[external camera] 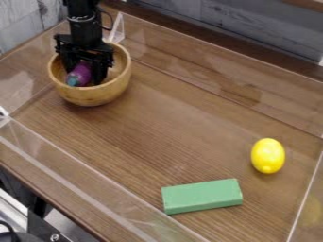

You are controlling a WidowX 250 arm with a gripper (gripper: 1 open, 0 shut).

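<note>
My black gripper (83,59) reaches down from the top left into a wooden bowl (105,90). A purple object (81,76) with a lighter tip lies in the bowl, under and partly behind the fingers. Whether the fingers are closed on it is hard to see.
A yellow lemon-like object (267,155) lies at the right, and a green block (202,196) at the lower front. The middle of the wooden table is clear. The table's edge runs along the left.
</note>
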